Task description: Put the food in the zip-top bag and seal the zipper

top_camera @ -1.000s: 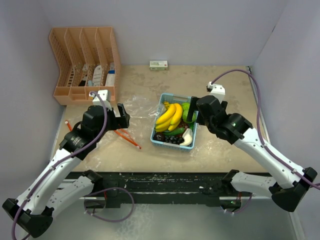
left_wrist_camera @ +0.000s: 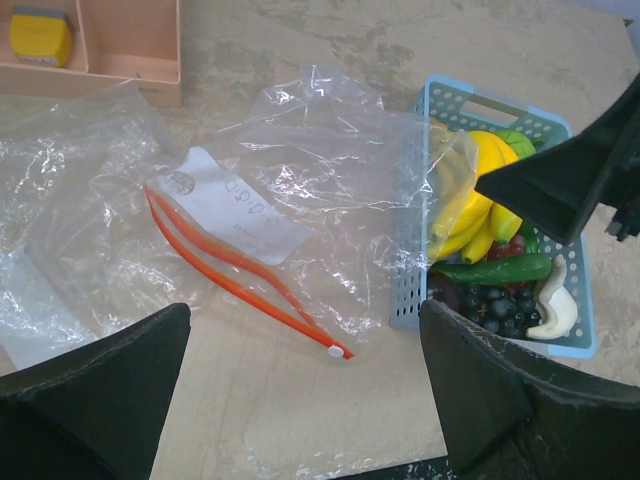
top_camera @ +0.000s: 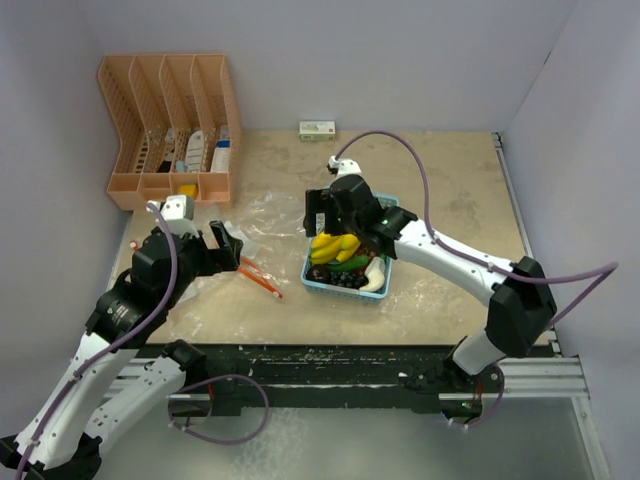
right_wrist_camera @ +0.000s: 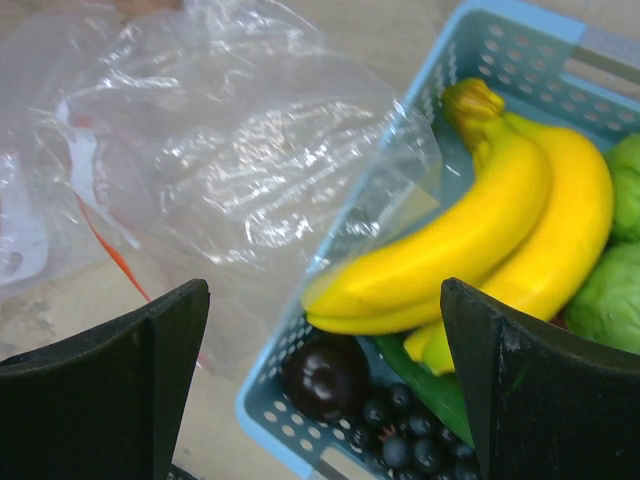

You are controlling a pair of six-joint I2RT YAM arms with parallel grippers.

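A clear zip top bag point(left_wrist_camera: 320, 160) lies flat on the table, its right edge overlapping the rim of a blue basket point(left_wrist_camera: 408, 280). The orange-red zipper strip point(left_wrist_camera: 240, 275) runs along its near side, and a white label shows under the film. In the basket are bananas point(right_wrist_camera: 470, 240), a cucumber point(left_wrist_camera: 495, 271), dark grapes point(right_wrist_camera: 405, 430), a round dark fruit point(right_wrist_camera: 326, 376) and a green vegetable point(right_wrist_camera: 625, 190). My open left gripper hovers over the bag's near side, empty. Above the basket's left part, my right gripper is open with nothing between its fingers.
A pink divided organizer point(top_camera: 165, 135) stands at the back left, with a yellow item point(left_wrist_camera: 40, 38) in a front compartment. A small box point(top_camera: 317, 130) sits at the back wall. Bare table point(top_camera: 440, 180) lies right of the basket.
My right gripper has moved left from the basket's right side to above its back left. The left gripper has drifted left and slightly toward the front. Basket and bag look unmoved.
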